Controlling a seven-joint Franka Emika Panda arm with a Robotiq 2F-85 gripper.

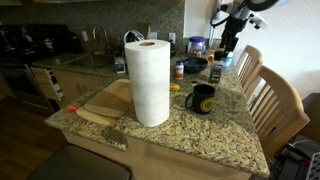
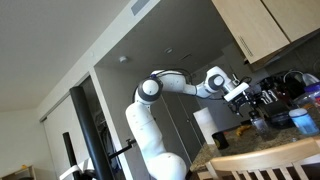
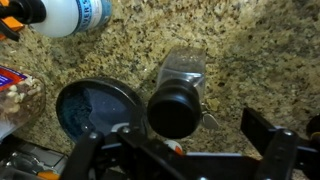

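Observation:
My gripper stands open in the wrist view, its dark fingers wide apart at the lower edge. Close by the left finger is a clear bottle with a round black cap; it does not look gripped. Bare granite shows toward the right finger. In exterior view 1 the gripper hangs over the far right end of the counter, above several small containers. Which of them is the black-capped bottle cannot be told there.
Around the bottle are a white pump bottle, a dark round container and a clear container of nuts. A paper towel roll, a black mug and a cutting board occupy the near counter. Wooden chairs line its right side.

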